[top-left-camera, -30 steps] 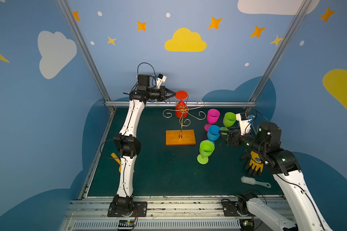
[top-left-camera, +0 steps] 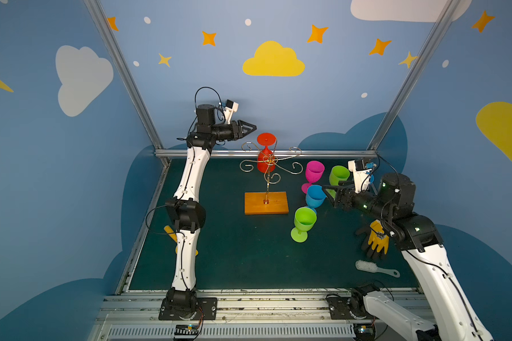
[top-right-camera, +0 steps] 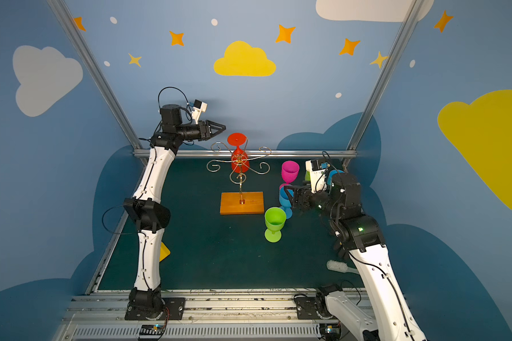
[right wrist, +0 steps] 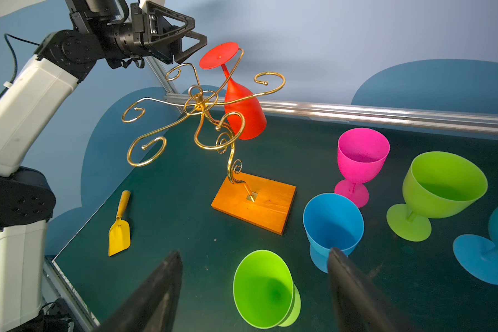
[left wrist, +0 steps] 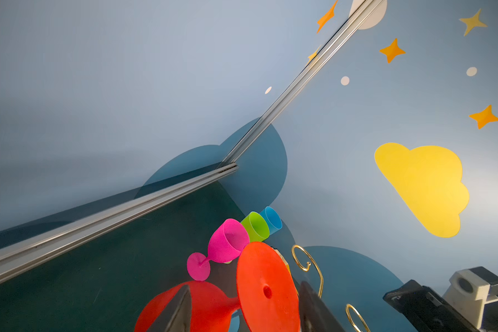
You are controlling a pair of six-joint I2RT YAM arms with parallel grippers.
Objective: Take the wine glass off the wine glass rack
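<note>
A red wine glass hangs upside down on the gold wire rack, which stands on a wooden base; its flat foot fills the lower middle of the left wrist view. My left gripper is open just above and left of that foot, with nothing between its fingers. My right gripper stands open over the cups at the right, nothing held in it.
Several upright goblets stand right of the rack, including pink, blue and green. A yellow scoop lies at the left; a glove and brush lie at the right.
My left gripper has moved up and left, away from the red glass's foot. The right gripper has risen slightly. The glass still hangs on the rack.
</note>
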